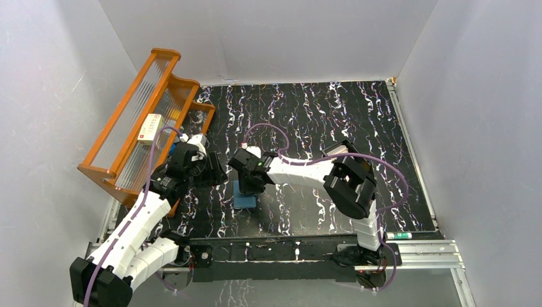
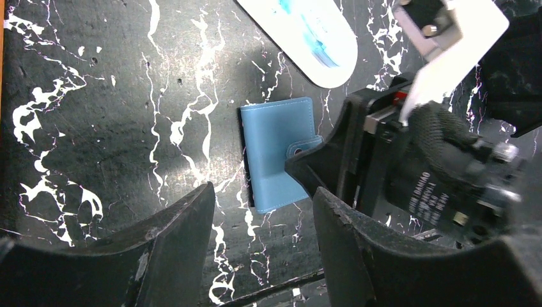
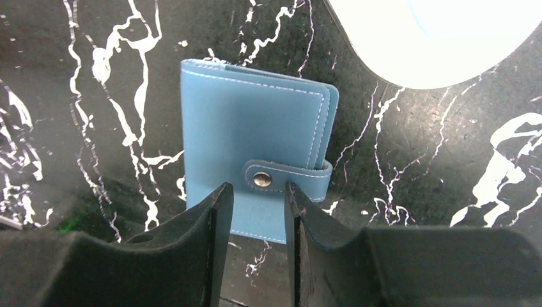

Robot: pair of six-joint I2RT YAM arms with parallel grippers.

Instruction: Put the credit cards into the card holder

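The blue card holder [image 1: 244, 201] lies flat on the dark marbled table, its strap closed by a metal snap [image 3: 262, 180]. Over it hovers my right gripper, part open, with nothing between its fingers; in the right wrist view the fingertips overlap the holder just below the snap, and whether they touch it I cannot tell. My left gripper [image 1: 220, 171] is left of the holder and above the table, its fingers [image 2: 198, 204] apart and empty. I cannot make out any loose credit cards.
A white package with a blue item [image 2: 313, 38] lies beyond the holder. At the right, a dark box [image 1: 342, 148] with light contents is partly hidden by my right arm. A wooden rack [image 1: 121, 141] holding a small box [image 1: 151, 128] stands at left. The table's back is clear.
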